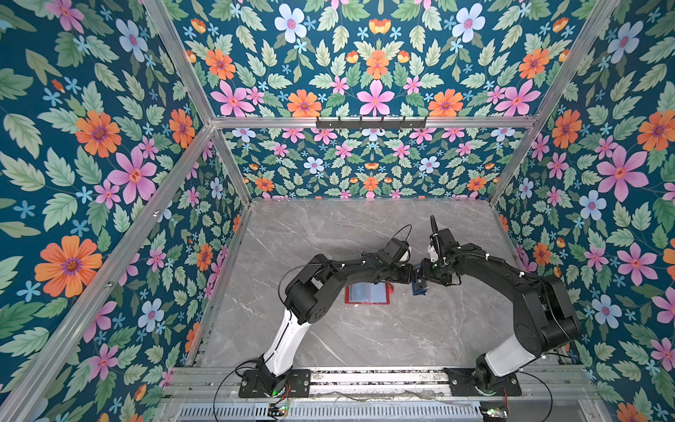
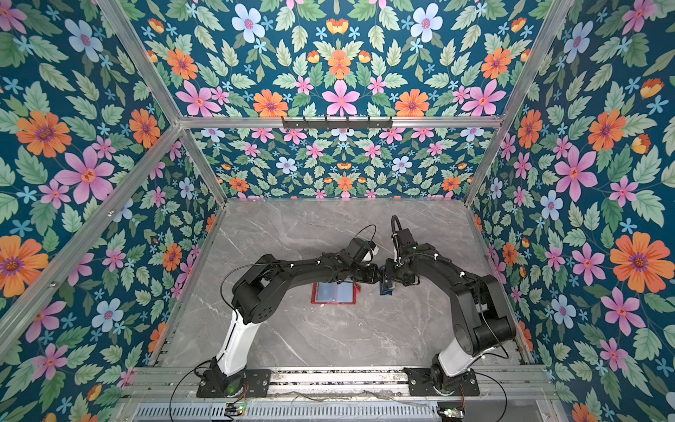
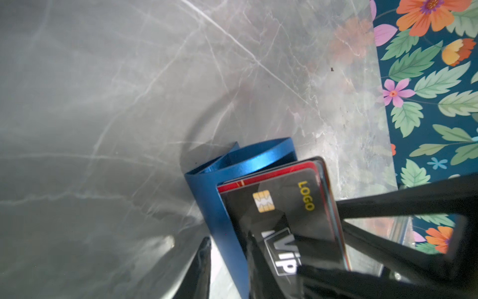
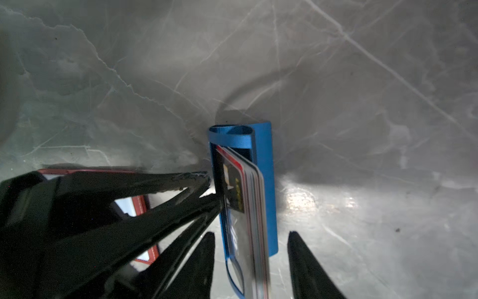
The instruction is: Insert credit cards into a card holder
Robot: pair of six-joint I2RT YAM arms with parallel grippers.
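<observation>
A blue card holder (image 4: pixel 264 189) lies on the grey table between my grippers, with a stack of cards (image 4: pixel 251 219) in it, angled at its mouth. The top card (image 3: pixel 278 209) is black, marked LOGO and VIP. My left gripper is open at the holder's side, its fingertips by the blue face. My right gripper has its fingers apart on either side of the holder and cards; in the left wrist view its dark fingers reach in from the right beside the cards. I cannot tell contact.
A red-framed tablet-like case (image 1: pixel 367 295) lies left of the holder, partly under my left arm. The back and front of the grey table (image 1: pixel 295 225) are clear. Floral walls bound the space.
</observation>
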